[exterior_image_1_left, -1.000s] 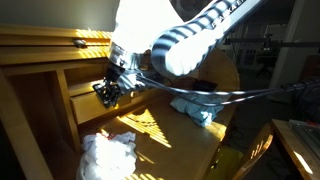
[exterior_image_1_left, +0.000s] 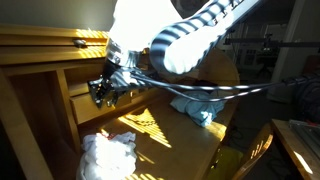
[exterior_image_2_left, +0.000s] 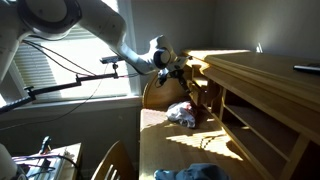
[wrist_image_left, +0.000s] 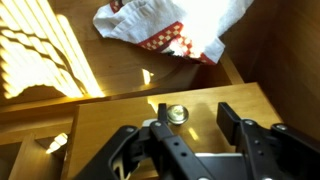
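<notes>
My gripper is open in front of a wooden drawer front (wrist_image_left: 105, 122), its fingers standing apart. A small round metal knob (wrist_image_left: 177, 114) on that front appears in the gap between the fingertips, and nothing is seen clamped. In exterior view 1 the gripper (exterior_image_1_left: 112, 92) hangs at the drawer fronts (exterior_image_1_left: 86, 106) under the desk's upper shelf. Whether the fingers touch the knob cannot be told. A crumpled white cloth with a red check pattern (wrist_image_left: 178, 28) lies on the desktop near the drawer.
A blue cloth (exterior_image_1_left: 198, 108) lies farther along the wooden desktop (exterior_image_1_left: 165, 150). Open cubbyholes (exterior_image_2_left: 255, 122) line the desk's back. Striped sunlight falls across the wood. A wooden chair (exterior_image_1_left: 255, 152) stands beside the desk.
In exterior view 1 the gripper's dark fingers have shifted slightly and look more spread. The arm has barely moved, and the cloths lie as before.
</notes>
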